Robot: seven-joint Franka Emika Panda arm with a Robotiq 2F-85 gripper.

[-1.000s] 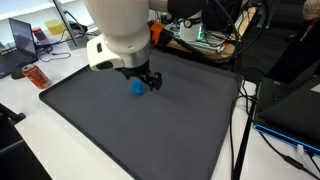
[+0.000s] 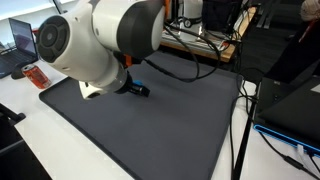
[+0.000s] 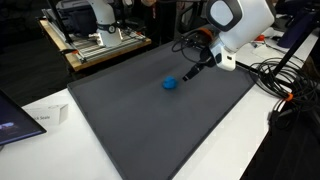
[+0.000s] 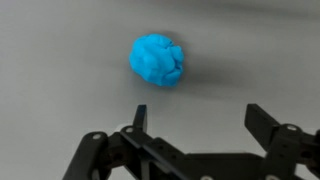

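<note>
A crumpled, roundish blue object (image 4: 157, 60) rests on the dark grey table, alone in the upper middle of the wrist view. Exterior view 2 shows the blue object (image 3: 169, 83) plainly, while in exterior view 1 the arm covers most of it. My gripper is open, its two dark fingers wide apart and only bare table between them. The blue object lies beyond the fingertips, toward the left finger's side, not between them. From exterior view 2, my gripper (image 3: 190, 75) is low over the table, just right of the blue object.
An orange-red can (image 2: 37, 77) stands by the table's back left corner in exterior view 1. Loose black cables (image 3: 285, 80) lie beside the table's edge in exterior view 2. Wide stretches of the grey tabletop (image 2: 165, 135) are clear.
In exterior view 1 the arm has come lower and moved left, and now hides most of the blue object, which was plainly visible a second ago.
</note>
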